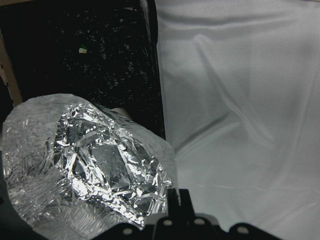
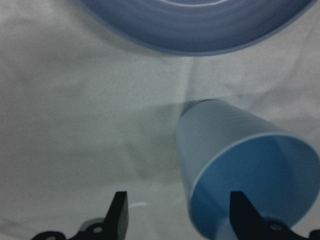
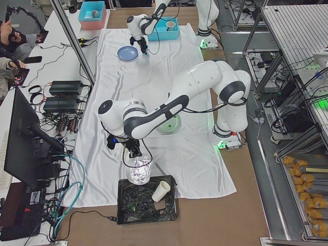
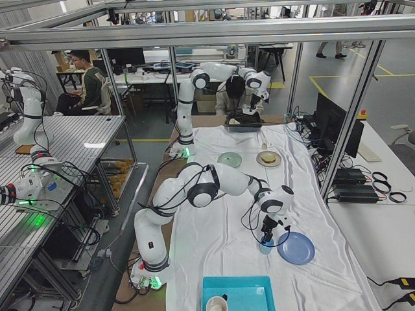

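Note:
My left gripper (image 3: 132, 152) holds a crinkled clear and silver foil packet (image 3: 139, 171) just short of the black lined bin (image 3: 123, 202); in the left wrist view its fingers are shut on the packet (image 1: 95, 165), which partly overlaps the bin's interior. A white cup (image 3: 161, 191) lies in the bin. My right gripper (image 4: 266, 240) is low over a light blue cup (image 4: 265, 248) beside the blue plate (image 4: 296, 248). In the right wrist view the fingers are open, one reaching over the mouth of the upright cup (image 2: 210, 150).
A green plate (image 4: 230, 159) and a tan plate with a yellow item (image 4: 268, 158) sit on the white cloth. A turquoise tray (image 4: 237, 285) with a mug stands at the near edge. The middle cloth is largely clear.

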